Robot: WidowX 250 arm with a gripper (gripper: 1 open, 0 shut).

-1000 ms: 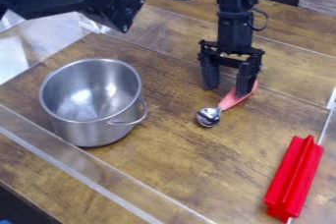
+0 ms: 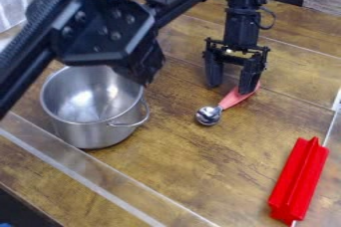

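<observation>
My gripper (image 2: pixel 234 69) hangs in the upper middle over the pink handle of a spoon (image 2: pixel 237 98), its two black fingers apart and low at the handle's far end. Whether anything is between them is hard to tell. The spoon's metal head points toward the lower left. A steel pot (image 2: pixel 94 112) sits at the left, partly behind the arm's dark body, which crosses the upper left.
A red object (image 2: pixel 298 179), long and narrow, lies at the lower right. The wooden table (image 2: pixel 160 181) is clear at the bottom middle.
The arm's dark body has swung down and left, covering more of the table and the pot's upper area. My gripper and the spoon have shifted slightly.
</observation>
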